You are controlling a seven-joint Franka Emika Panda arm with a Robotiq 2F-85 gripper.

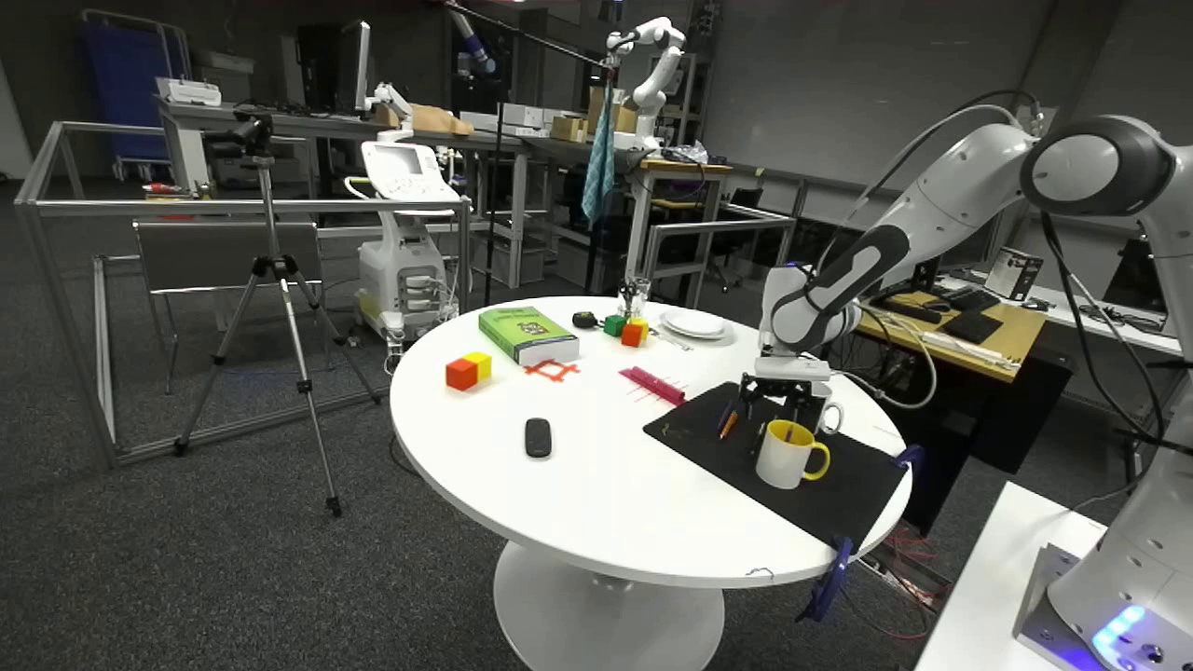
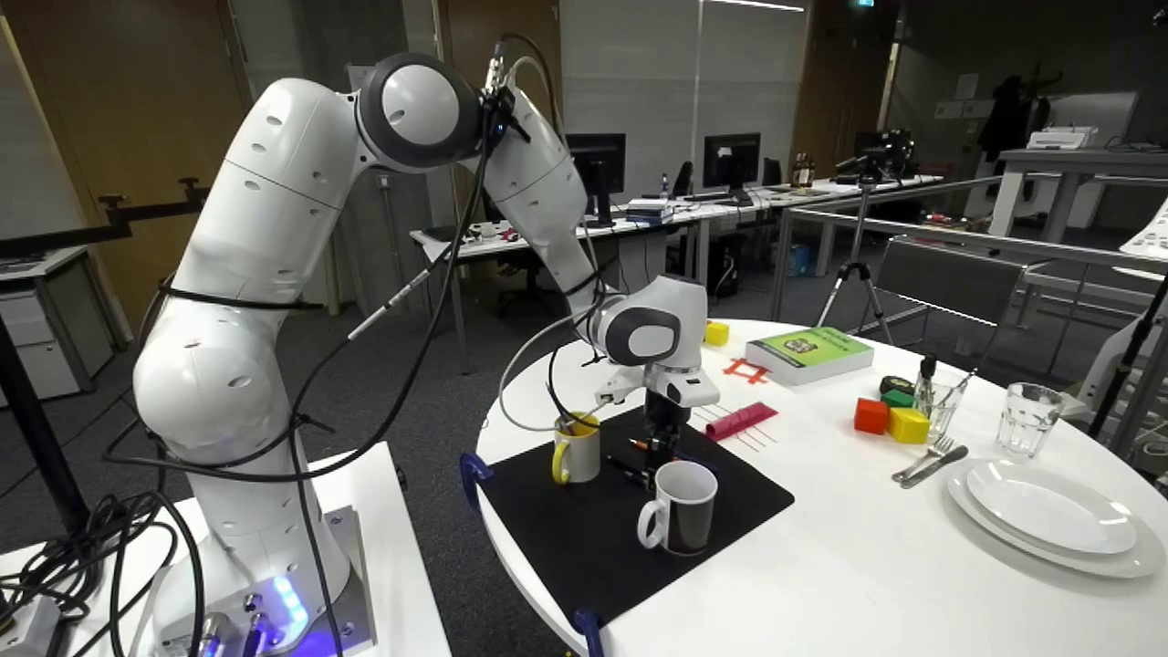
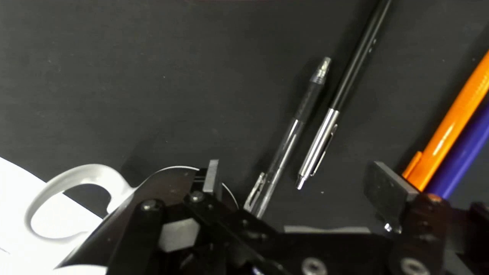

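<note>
My gripper is open above the black mat, its fingers wide apart with nothing held. Below and between them in the wrist view lie a dark clear-bodied pen (image 3: 286,144) and a black pen with a silver end (image 3: 321,142). The right finger (image 3: 389,183) hangs close to an orange pen (image 3: 451,126) and a blue pen (image 3: 463,160). Under the left finger is a dark-and-white mug (image 2: 686,509), partly hidden in the wrist view. A white mug with yellow handle and inside (image 1: 783,457) stands on the mat, something slim inside it.
Clamps (image 1: 828,581) hold the black mat (image 2: 558,547) at the table edge. Farther off are a pink roll (image 2: 742,421), a green book (image 2: 810,350), coloured blocks (image 2: 871,416), a glass (image 2: 1027,422) and plates (image 2: 1057,509). White tabletop is bare around a dark phone-like object (image 1: 538,437).
</note>
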